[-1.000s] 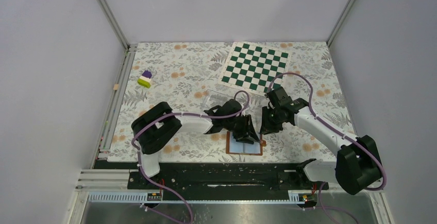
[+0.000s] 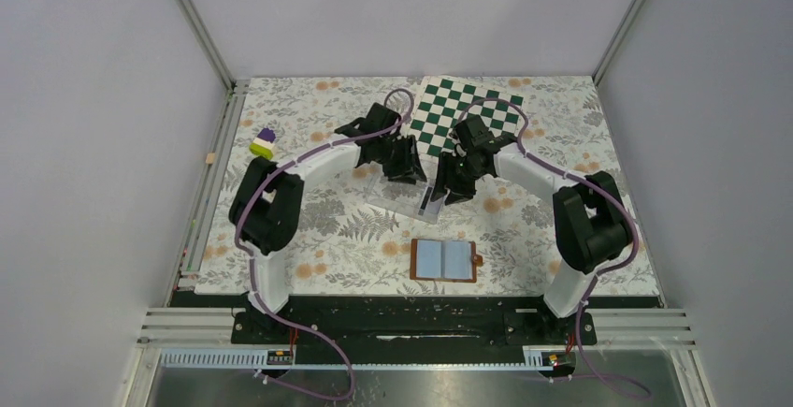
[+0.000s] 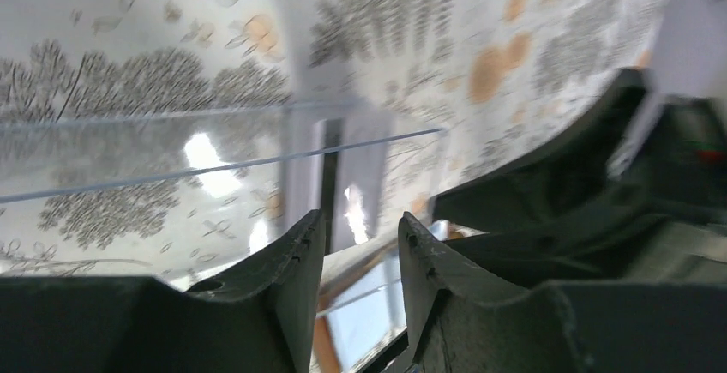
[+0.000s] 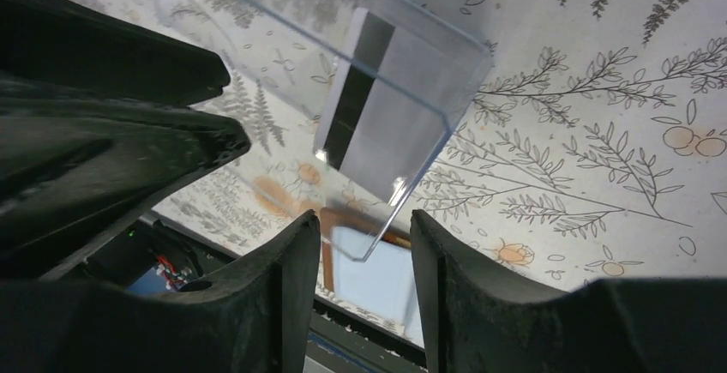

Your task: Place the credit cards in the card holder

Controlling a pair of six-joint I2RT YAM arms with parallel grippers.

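Note:
A white card with a black stripe (image 4: 375, 103) lies in a clear plastic box (image 2: 385, 199), also seen in the top view. The brown card holder (image 2: 413, 263) lies open near the front edge, pale blue inside. My left gripper stands open above the box, the card beyond its fingertips. Also open, my right gripper is at the box's right end; a corner of the clear wall shows between its fingers in the right wrist view. Whether it touches that wall I cannot tell. Neither gripper holds anything.
A green and white checkered board (image 2: 465, 112) lies behind the grippers. A small purple, white and yellow block (image 2: 264, 143) stands at the far left. Both grippers are close together over the box; the tablecloth is bare on the right.
Both grippers have moved away from the card holder, back and to the left, to the clear box. The card holder is now uncovered, lying in the same place.

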